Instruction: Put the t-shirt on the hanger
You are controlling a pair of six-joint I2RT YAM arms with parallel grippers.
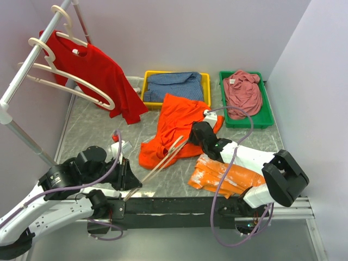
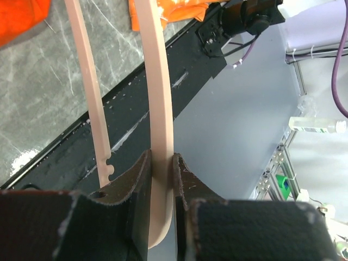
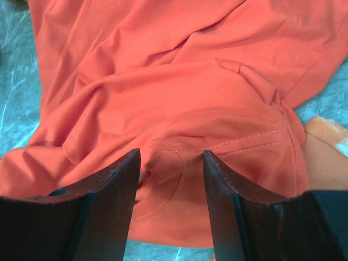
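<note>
The orange-red t-shirt (image 1: 173, 117) lies crumpled on the grey table. My left gripper is shut on one bar of a beige hanger (image 2: 157, 81); the hanger's other bar runs apart to the left. From above, the hanger (image 1: 161, 165) slants from the left gripper (image 1: 136, 184) at the table's front up over the shirt's lower part. My right gripper (image 1: 193, 141) is down at the shirt's right side, near the hanger's far end. In the right wrist view, the right gripper has its fingers apart, with a stitched fold of the shirt (image 3: 163, 109) between or just beyond them.
A folded, white-smeared orange cloth (image 1: 225, 175) lies at the right front. Behind stand a yellow bin (image 1: 206, 89) with blue cloth and a green bin (image 1: 264, 103) with pink cloth. At left, a rack (image 1: 33, 54) carries a red shirt (image 1: 98, 68) and an empty hanger (image 1: 81, 81).
</note>
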